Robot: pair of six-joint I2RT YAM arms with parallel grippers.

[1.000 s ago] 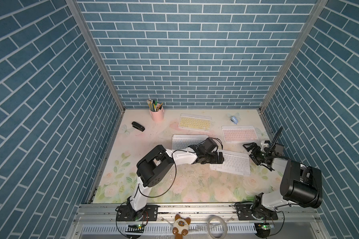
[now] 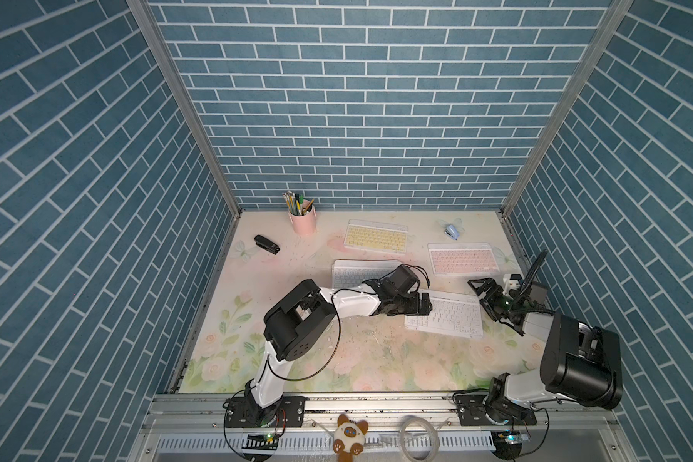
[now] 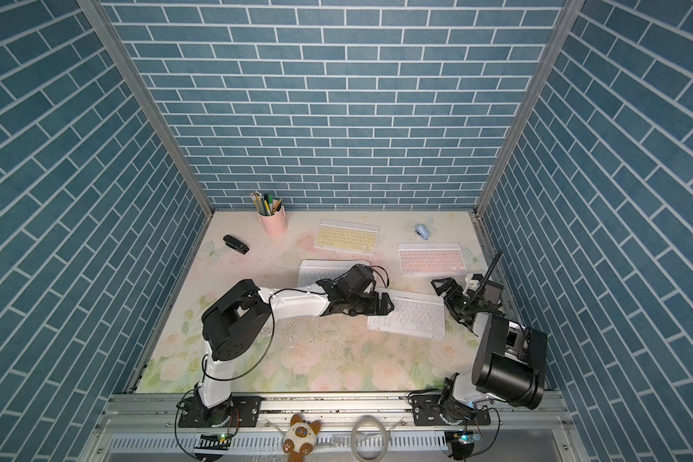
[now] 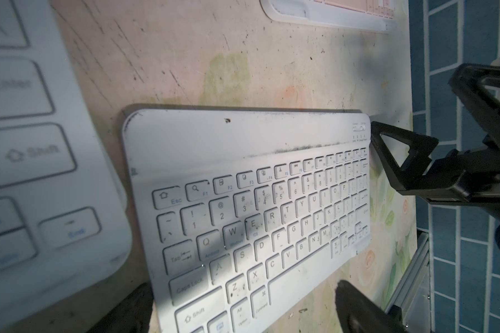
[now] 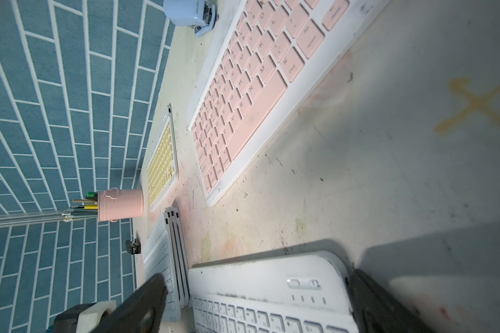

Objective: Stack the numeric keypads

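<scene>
A white keyboard (image 4: 261,233) lies on the table at centre right. My left gripper is over its left end, fingers spread open in the left wrist view. My right gripper is open at the keyboard's right end, low by the top corner, as the right wrist view shows. A stack of white keyboards (image 2: 354,269) lies left of it, partly hidden by my left arm. A pink keyboard (image 2: 462,258) lies behind, and a yellow keyboard (image 2: 375,236) at the back middle.
A pink pen cup (image 2: 302,222), a black stapler (image 2: 266,244) and a small blue object (image 2: 452,230) stand toward the back. The front left and front middle of the table are mostly clear.
My right arm has shifted slightly toward the front of the table. My left arm and the keyboards show no visible movement.
</scene>
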